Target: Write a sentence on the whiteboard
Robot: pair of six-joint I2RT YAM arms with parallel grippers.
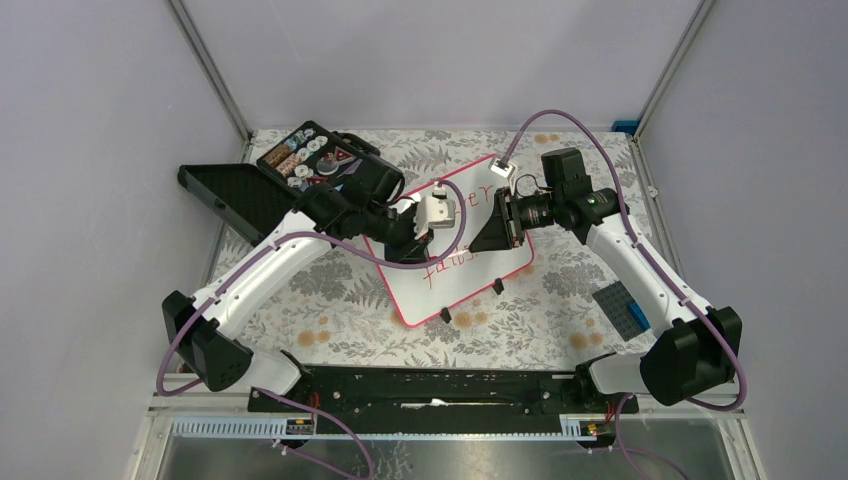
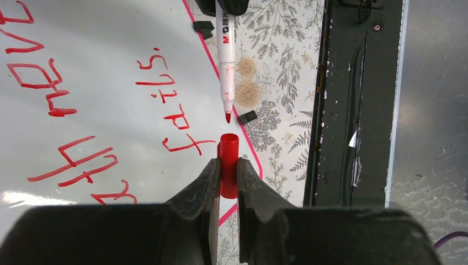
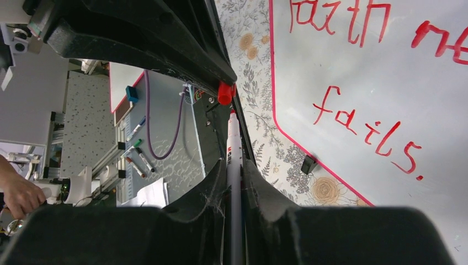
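The whiteboard [image 1: 420,295] lies tilted on the patterned table, bearing red handwriting; "faith" and "fails [image 3: 392,143]." read in the right wrist view. My left gripper is shut on a red marker cap [image 2: 229,149]. My right gripper is shut on a white red-tipped marker [image 3: 234,138], held over the board. In the left wrist view the marker's red tip is just apart from the cap's end, roughly in line with it.
An open black case [image 1: 238,205] with supplies sits at the back left. A dark mesh pad [image 1: 615,310] lies at the right. The table front is clear. Small black clips [image 1: 446,315] hold the board's edge.
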